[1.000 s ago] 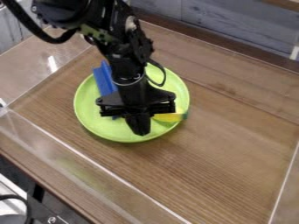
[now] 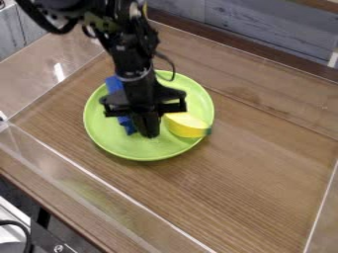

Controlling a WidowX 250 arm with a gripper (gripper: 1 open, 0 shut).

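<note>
The black robot gripper (image 2: 148,126) is low over a green plate (image 2: 132,148), its fingers shut, with nothing visible between them. Just right of the fingertips, on the plate, lies a yellow object (image 2: 188,124) with a teal end. A blue object (image 2: 115,86) shows on the plate's left part, partly hidden behind the gripper.
The plate rests on a wooden table (image 2: 248,178) with open surface to the right and in front. A grey plank wall (image 2: 251,30) runs along the back, and the table's edge crosses the lower left, with cables beyond it.
The gripper has shifted slightly up and back in the view and a little left, uncovering more of the yellow object at its right.
</note>
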